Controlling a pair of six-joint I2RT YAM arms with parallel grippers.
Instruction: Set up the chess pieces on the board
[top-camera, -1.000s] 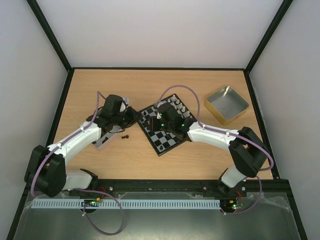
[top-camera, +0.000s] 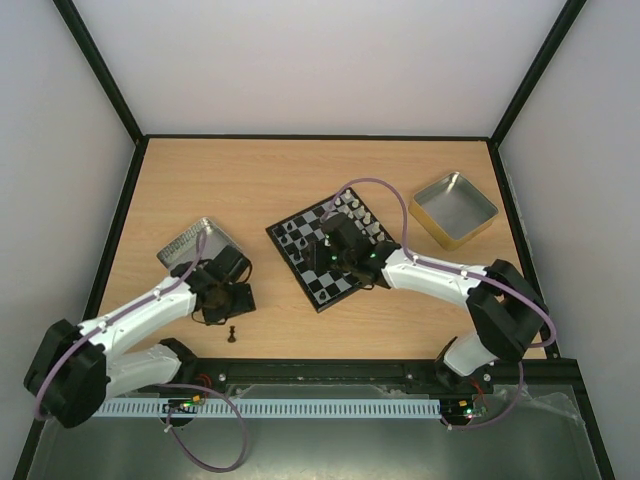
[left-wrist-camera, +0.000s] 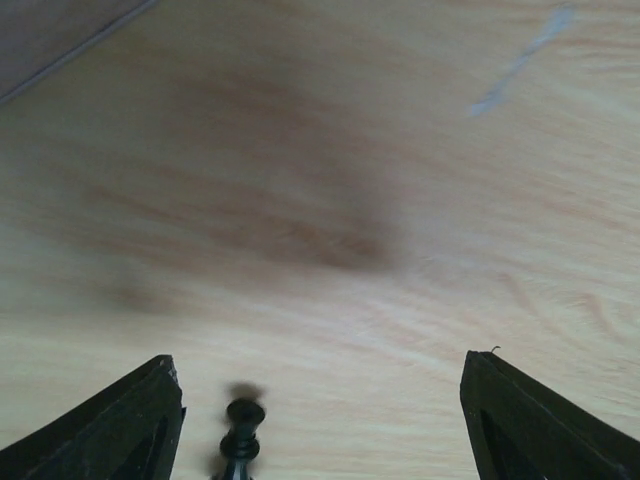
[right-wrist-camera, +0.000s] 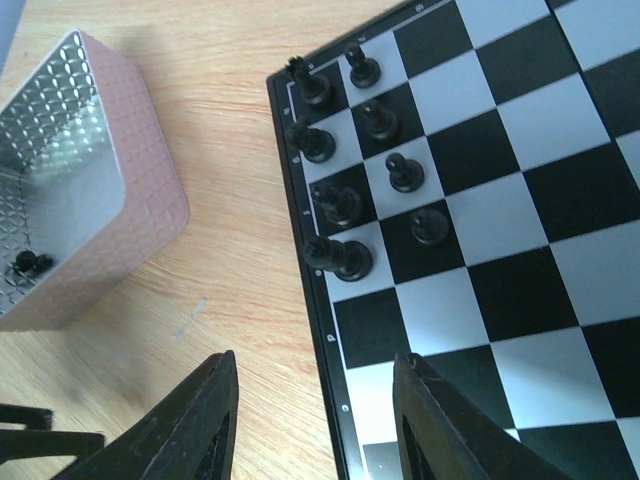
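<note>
My left gripper stands open low over the wood at the left front. A dark chess piece (left-wrist-camera: 242, 432) is between and below its fingers, seen in the top view as a small piece (top-camera: 232, 334). My right gripper hangs over the left edge of the chessboard (right-wrist-camera: 545, 280), its fingers apart with nothing between them. Several dark pieces stand along one side of the board, among them a tall one (right-wrist-camera: 352, 260) and a pawn (right-wrist-camera: 405, 172). White pieces (top-camera: 355, 205) line the far side in the top view.
A pinkish-grey container (right-wrist-camera: 140, 220) left of the board holds at least one dark piece (right-wrist-camera: 32, 263). A gold-rimmed metal tray (top-camera: 428, 215) sits at the back right. Bare wood lies at the back and front of the table.
My left arm has moved forward and left, away from the board, and the container and loose piece appear shifted. The right arm has moved slightly.
</note>
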